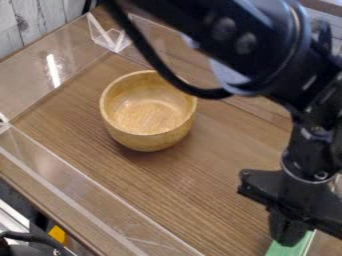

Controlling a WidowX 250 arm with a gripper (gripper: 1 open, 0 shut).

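Observation:
My gripper [274,205] reaches down at the lower right, over a green object [291,246] that is mostly hidden beneath it at the bottom edge. The fingers point down and left and look close together; whether anything is between them is hidden.
A wooden bowl [147,128] sits at the centre left of the wooden table [187,190]. Clear plastic walls run along the left side. The middle of the table between bowl and gripper is clear.

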